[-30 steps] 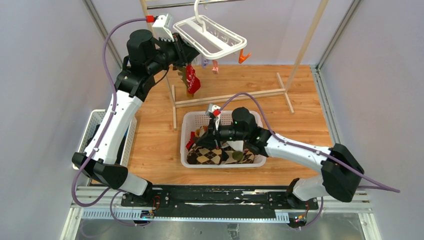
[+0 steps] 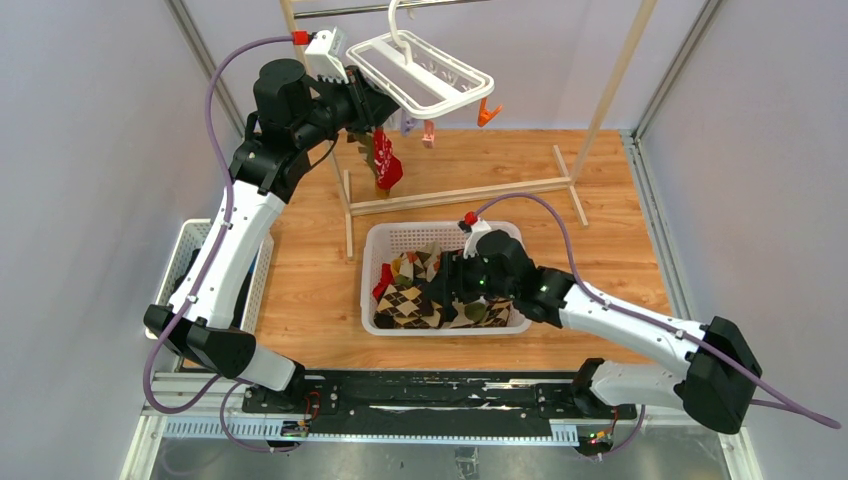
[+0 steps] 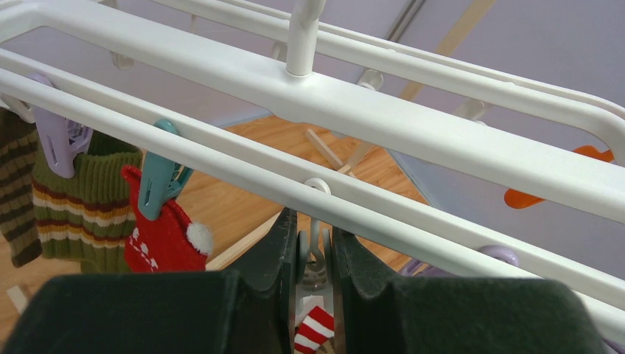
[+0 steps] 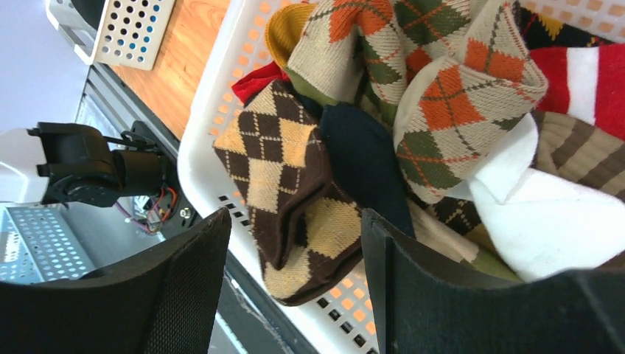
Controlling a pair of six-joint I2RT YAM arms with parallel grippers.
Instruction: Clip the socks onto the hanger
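Observation:
The white hanger (image 2: pixel 425 72) hangs at the top, its bars (image 3: pixel 413 110) crossing the left wrist view. My left gripper is shut on a white clip (image 3: pixel 315 234) below the near bar. On the left, a striped green sock (image 3: pixel 85 214) hangs by a purple clip (image 3: pixel 55 140) and a red sock (image 3: pixel 166 236) by a teal clip (image 3: pixel 156 177). My right gripper is open above the basket (image 4: pixel 203 140). A brown-and-tan checked sock (image 4: pixel 273 140) shows between its fingers, not gripped. Whether the red-white striped cloth (image 3: pixel 315 328) touches the white clip, I cannot tell.
Argyle socks (image 4: pixel 442 122), a dark one and white ones fill the basket. An orange clip (image 2: pixel 488 112) sits empty at the hanger's right end. A second white basket (image 2: pixel 258 285) stands behind the left arm. Wooden rack legs (image 2: pixel 460 195) cross the floor behind.
My right gripper has moved rightward over the basket, and its upper arm has swung outward. The left arm holds still at the hanger; the hanging red sock sways slightly.

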